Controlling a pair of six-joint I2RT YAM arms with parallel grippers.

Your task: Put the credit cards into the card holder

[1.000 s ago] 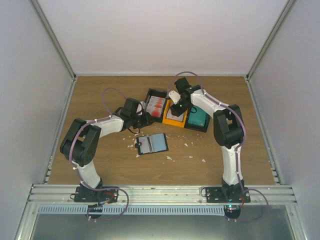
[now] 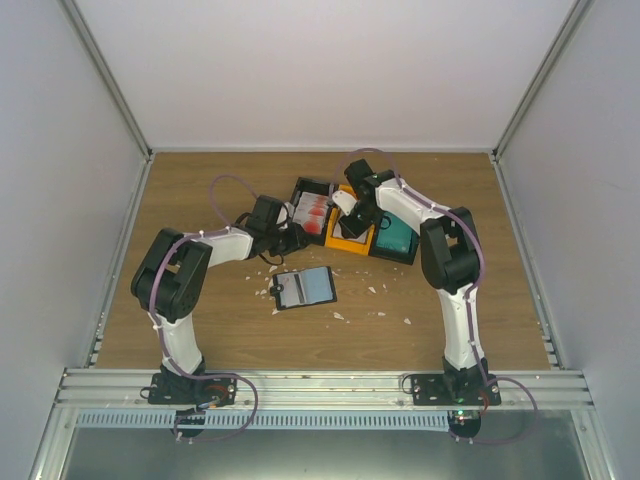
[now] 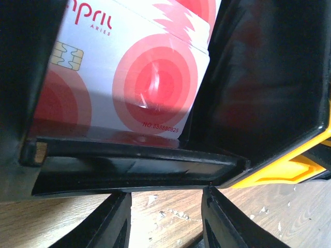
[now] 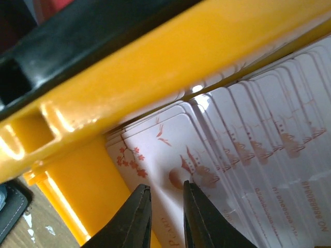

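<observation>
The dark card holder (image 2: 319,285) lies flat on the table, its pale panels facing up. White cards with red circles (image 3: 155,82) lie in the black box (image 3: 129,160). My left gripper is open at that box's near edge, with nothing seen between its fingers. White cards with small red flowers (image 4: 165,150) lie stacked and fanned in the yellow box (image 4: 85,186). Over them is my right gripper, its fingertips a little apart in front of a card's face; whether they hold a card cannot be made out.
Green cards (image 2: 397,238) fill another black box at the right of the row, partly under my right arm. Small pale scraps (image 2: 338,316) are scattered on the wooden table (image 2: 370,340). The table's front half is mostly clear.
My right gripper has moved slightly toward the front of the yellow box. The left arm's elbow has shifted a little to the right while its gripper stays by the black box.
</observation>
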